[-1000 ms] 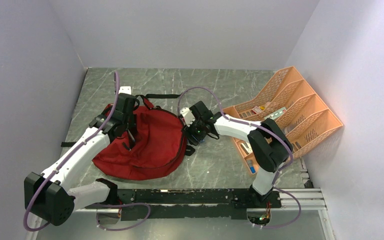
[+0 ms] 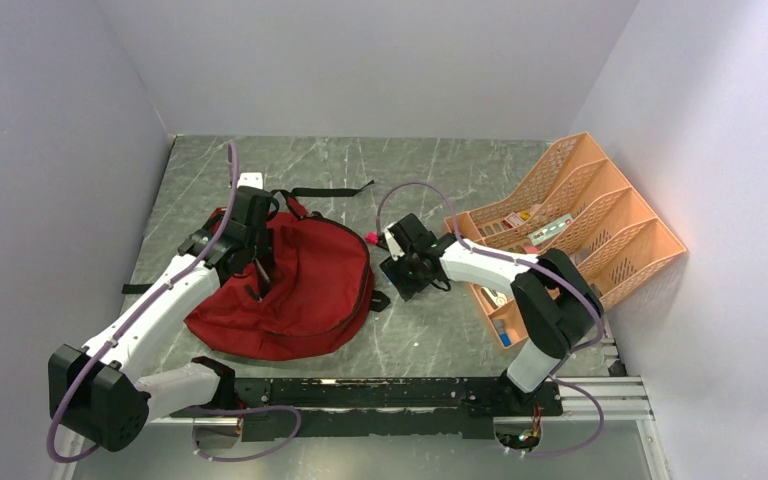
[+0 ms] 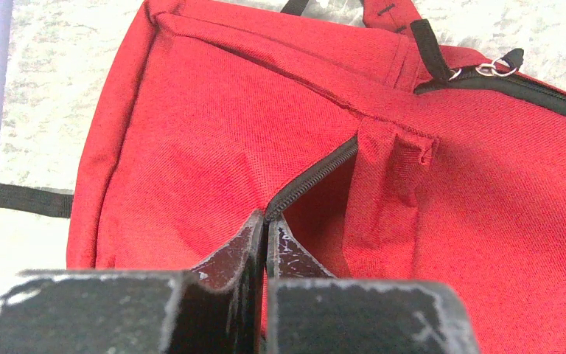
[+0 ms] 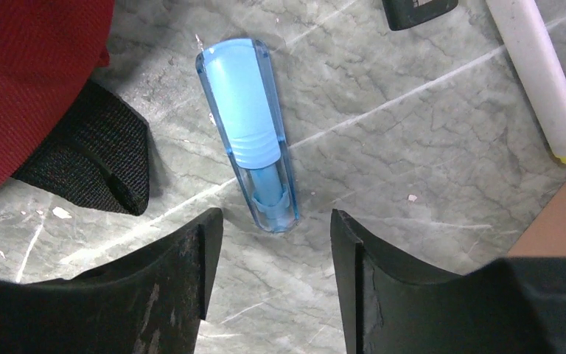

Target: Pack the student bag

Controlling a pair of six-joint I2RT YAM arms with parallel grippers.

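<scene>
The red bag lies on the left of the table with its mouth partly parted. My left gripper is shut on the black zipper edge of the bag's opening. On the marble tabletop beside the bag rests a translucent blue capped item; I cannot tell exactly what it is. My right gripper stands open, its fingers spread to either side of the item's near end with gaps on both sides. From above, the right gripper hides most of that item.
An orange compartment organizer with several small stationery items stands on the right. A white pen-like stick with a yellow end and a black-ended object lie near the blue item. A black strap sticks out from the bag.
My right gripper has moved to the right, away from the bag's edge. The left arm and the bag have stayed still.
</scene>
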